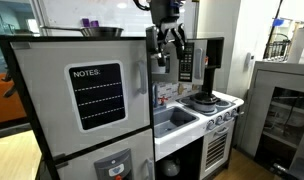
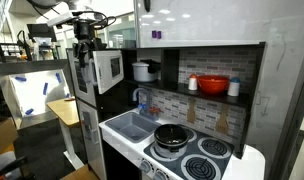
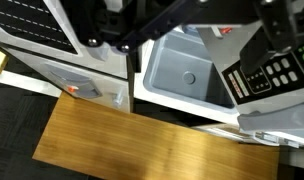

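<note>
My gripper point(image 1: 171, 46) is high in front of the toy kitchen, beside the upper edge of a hinged white door point(image 2: 107, 68) with a dark keypad panel. That door stands swung out from its cabinet. In the wrist view the keypad point(image 3: 267, 78) and the pale handle point(image 3: 275, 121) are at the right, close below my gripper. Dark finger parts appear apart at the top of this view, with the sink and counter visible between them, and no held object shows there. Whether a finger touches the door cannot be told.
The fridge door point(image 1: 90, 88) with its notes board stands at the left. Below are a sink point(image 2: 134, 126) and a black pot point(image 2: 171, 137) on the stove. A red bowl point(image 2: 214, 85) and a grey pot point(image 2: 145, 71) sit higher up. Wooden floor point(image 3: 142, 145) is clear.
</note>
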